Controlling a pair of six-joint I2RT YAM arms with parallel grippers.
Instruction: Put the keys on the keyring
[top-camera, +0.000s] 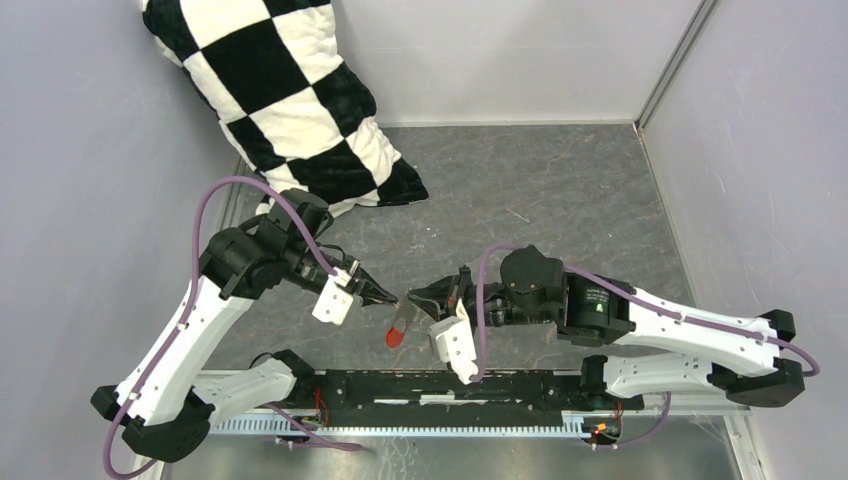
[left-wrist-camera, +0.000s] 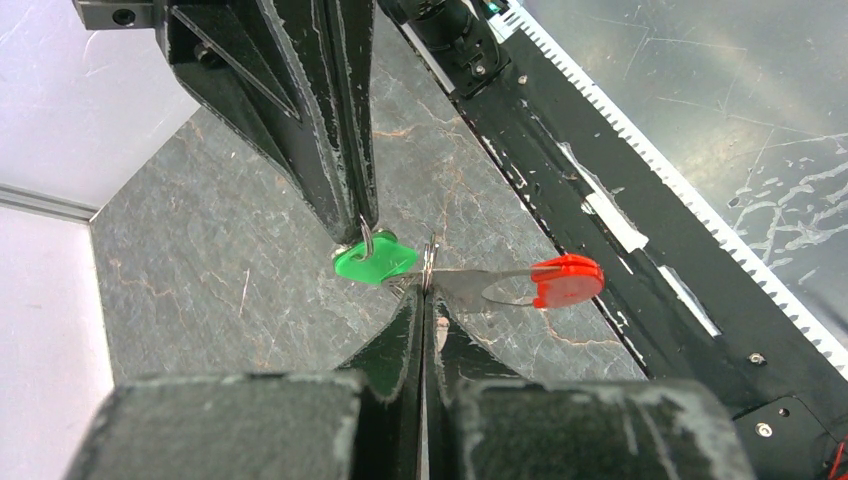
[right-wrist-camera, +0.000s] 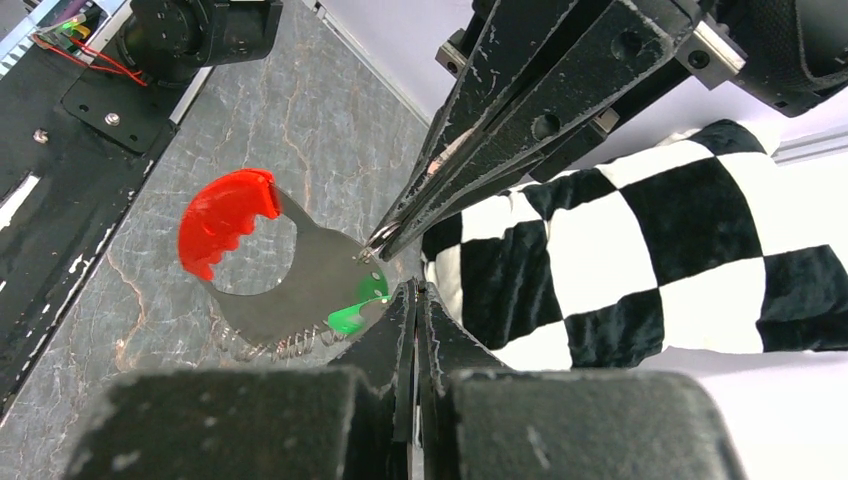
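In the left wrist view, my left gripper is shut on a thin wire keyring (left-wrist-camera: 431, 255) standing out of its fingertips. From that ring hangs a flat metal plate with a red handle (left-wrist-camera: 568, 281). In the right wrist view the ring meets the corner of the metal plate (right-wrist-camera: 325, 262), near a small hole. My right gripper is shut, with a green-capped key (left-wrist-camera: 375, 260) hanging at its tip by a small wire loop (left-wrist-camera: 367, 240). The two tips are close together but apart. The green key is in front of the plate in the right wrist view.
A black-and-white checkered pillow (top-camera: 280, 100) leans at the back left. Grey floor (top-camera: 520, 190) behind the arms is clear. A black rail (top-camera: 450, 400) with a white ruler strip runs along the front. Walls stand close on both sides.
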